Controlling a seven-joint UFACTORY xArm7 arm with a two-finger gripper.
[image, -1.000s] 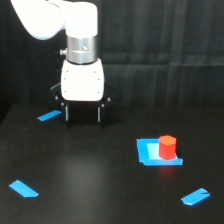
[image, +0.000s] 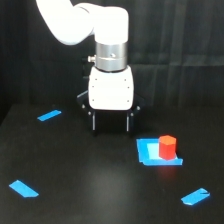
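Observation:
A red block (image: 167, 147) rests on a blue-edged patch (image: 146, 160) with a pale middle, right of centre on the dark table. Up and to the left of it hangs my gripper (image: 111, 126), open, its two thin dark fingers spread apart and pointing down. Nothing shows between them. The gripper and the block are clearly apart.
Blue tape strips lie on the table: one at the back left (image: 49, 115), one at the front left (image: 23, 188) and one at the front right (image: 195, 197). The front middle of the table is bare. A dark curtain (image: 180, 60) hangs behind.
The arm and gripper have moved to the right and slightly down, nearer to the red block. The block, the patch and the tape strips stay where they were.

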